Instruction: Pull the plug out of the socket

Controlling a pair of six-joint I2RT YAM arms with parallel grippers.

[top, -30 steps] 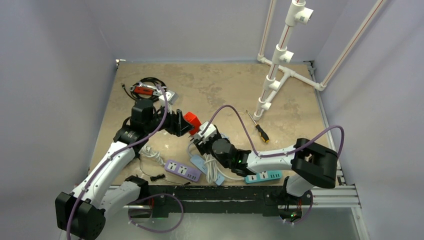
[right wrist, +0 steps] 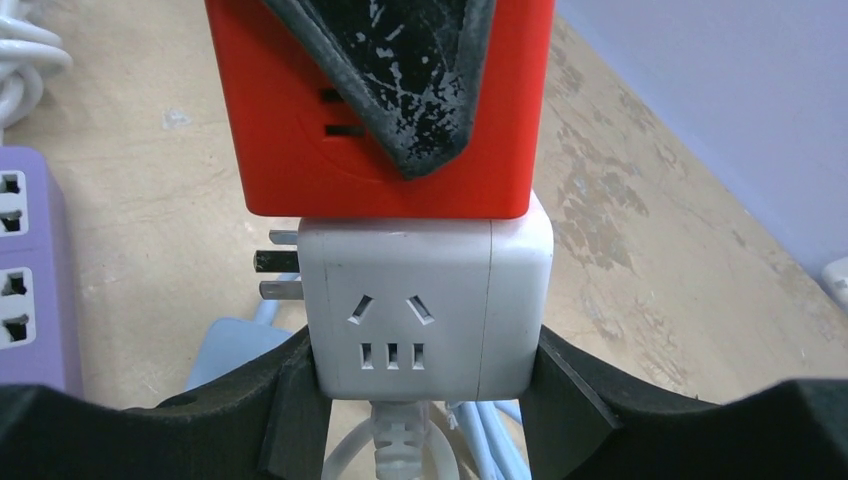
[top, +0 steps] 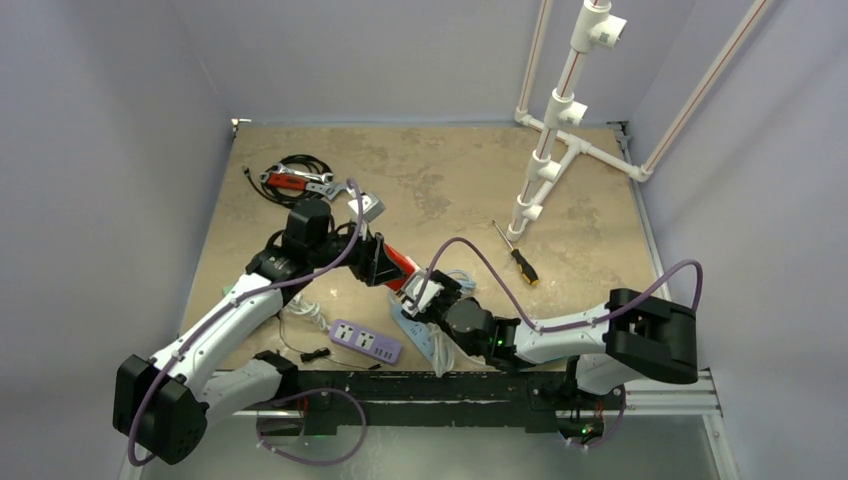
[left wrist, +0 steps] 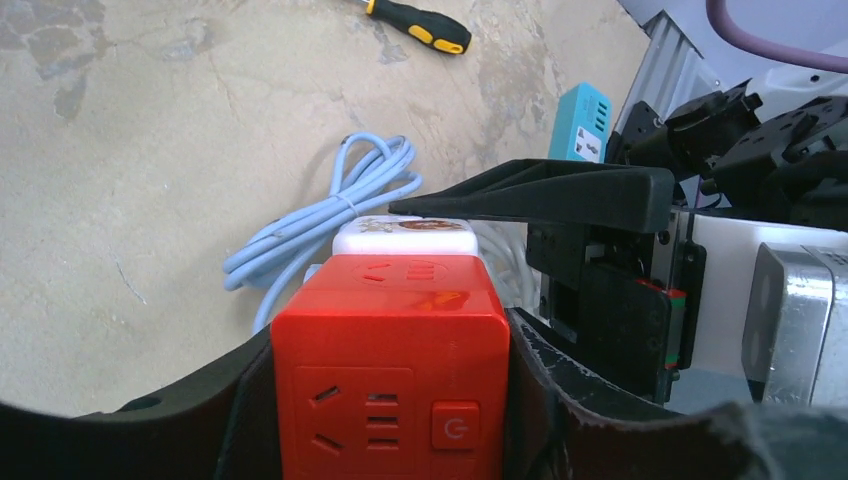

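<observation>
A red socket cube [left wrist: 392,355] is pinched between the fingers of my left gripper, which is shut on it. Against the red cube sits a white socket cube [right wrist: 425,305] with metal prongs sticking out to its left, and my right gripper is shut on this white cube. In the right wrist view the two cubes touch, and no gap shows between them. A dark left finger [right wrist: 410,85] crosses the red cube's face there. From above, both grippers meet near the table's middle and partly hide the cubes.
Below lie a purple power strip [top: 365,341], a light blue strip with coiled cable [top: 413,329] and white cords [top: 308,309]. A screwdriver [top: 523,265] rests to the right. Tools and a black cable [top: 300,178] lie at the back left. The back middle is clear.
My left gripper has moved right and toward the front, still closed around the red cube. The right gripper, holding its cube, shifted slightly right. The light blue strip moved a little right.
</observation>
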